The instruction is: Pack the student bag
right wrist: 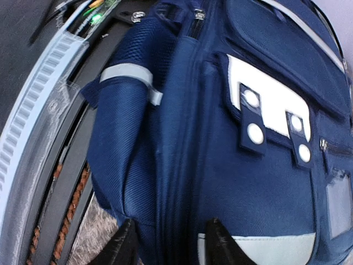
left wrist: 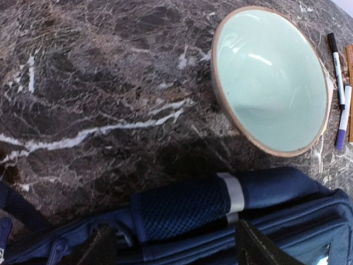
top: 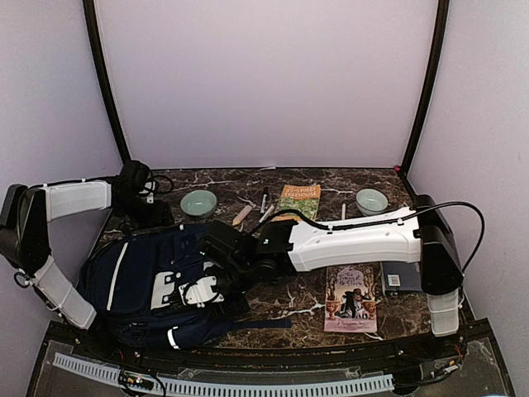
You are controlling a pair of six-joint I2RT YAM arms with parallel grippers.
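A navy backpack (top: 140, 285) with white patches lies flat at the left of the table. Over its far left corner my left gripper (top: 155, 219) hovers; the left wrist view shows its fingers (left wrist: 256, 245) spread apart above the bag's mesh side pocket (left wrist: 182, 210). My right gripper (top: 231, 308) has reached across to the bag's right side, its arm hiding part of the bag. In the right wrist view its fingers (right wrist: 124, 243) stand apart over the bag's side seam, with no clear grip on the fabric. Two books, one pink (top: 351, 302) and one green-orange (top: 299, 198), lie to the right.
Light green bowls (top: 198, 203) (top: 372, 201) stand at the back. Markers (top: 265, 201) lie between them. A dark blue book (top: 402, 279) is at the right, partly under my right arm. A strap (top: 264, 323) trails from the bag along the front.
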